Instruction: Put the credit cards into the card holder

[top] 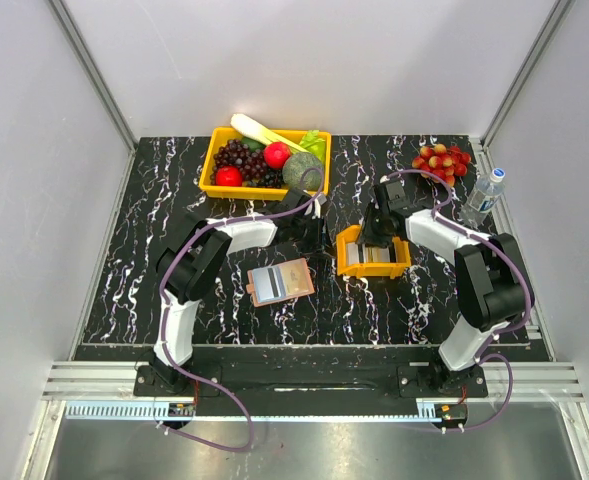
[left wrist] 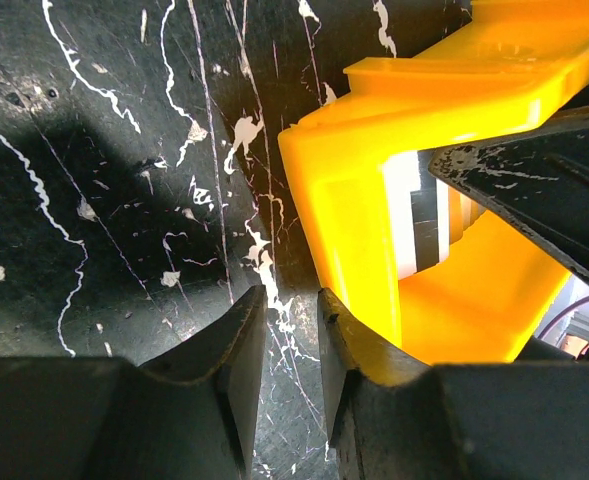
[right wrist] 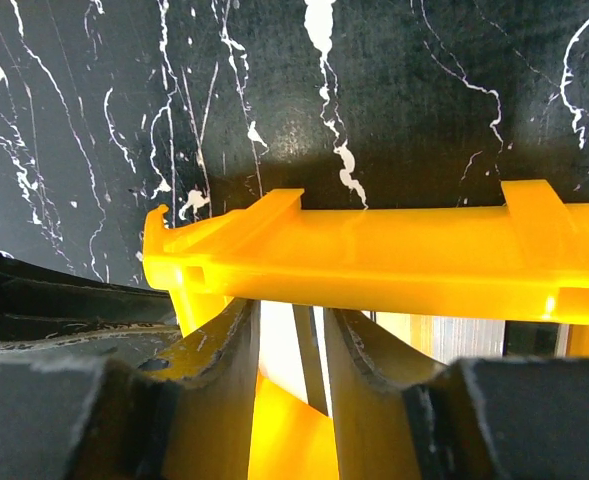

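The yellow card holder stands right of centre, with white, dark and tan cards inside it. My right gripper is over the holder, its fingertips at the far rim beside a white card with a dark stripe; whether it grips that card I cannot tell. My left gripper is just outside the holder, fingers a little apart, nothing seen between them. A tan board with more cards lies left of the holder.
A yellow crate of fruit and vegetables stands at the back. Grapes and a water bottle are at the back right. The left side of the table is clear.
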